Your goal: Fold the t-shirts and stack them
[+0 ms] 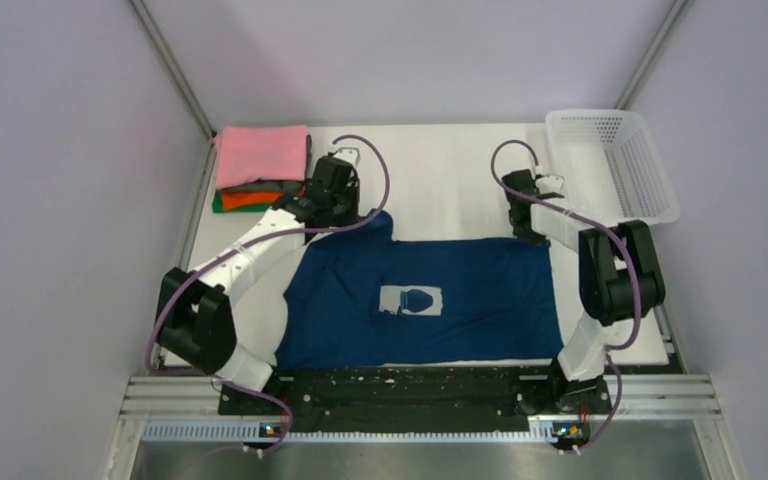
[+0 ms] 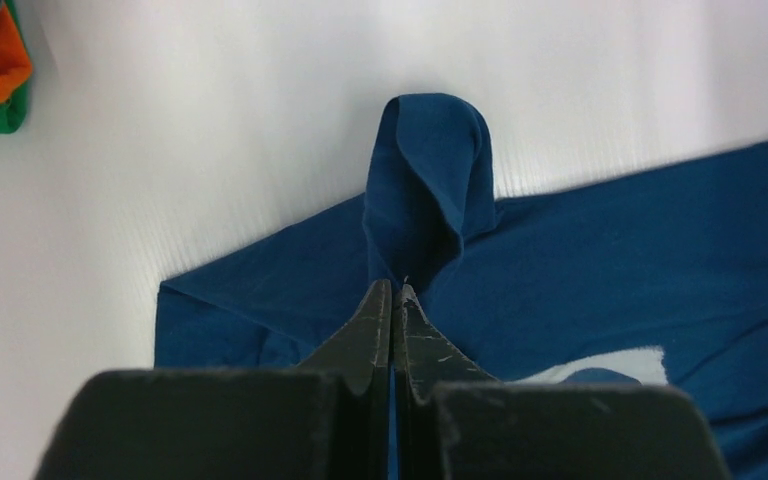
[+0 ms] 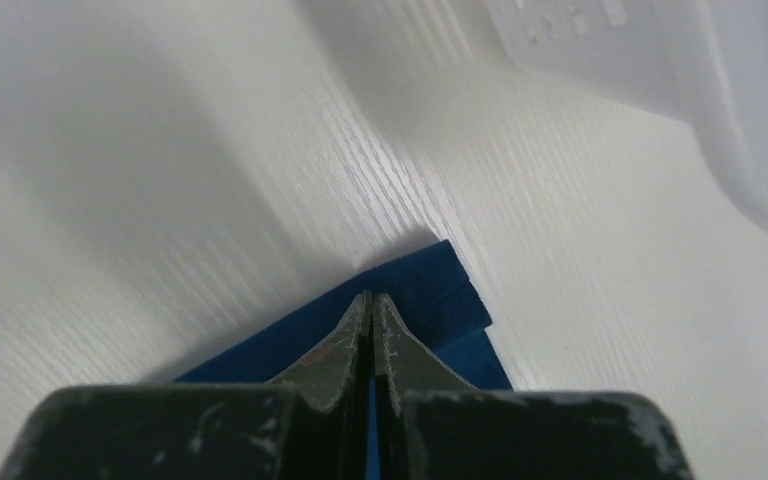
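A navy t-shirt (image 1: pixel 470 285) with a white print (image 1: pixel 395 298) lies spread on the table. My left gripper is shut at a raised, folded-back flap (image 2: pixel 430 150) of its upper left part; whether cloth is between the fingertips is hard to tell. My right gripper is shut, its tips at the shirt's upper right corner (image 3: pixel 430 270); whether it pinches fabric I cannot tell. A stack of pink (image 1: pixel 260 150), grey, orange and green folded cloths sits at the back left.
A white basket (image 1: pixel 660 190) stands at the back right, close beside the right gripper. Bare table (image 1: pixel 450 175) lies behind the shirt, between the arms.
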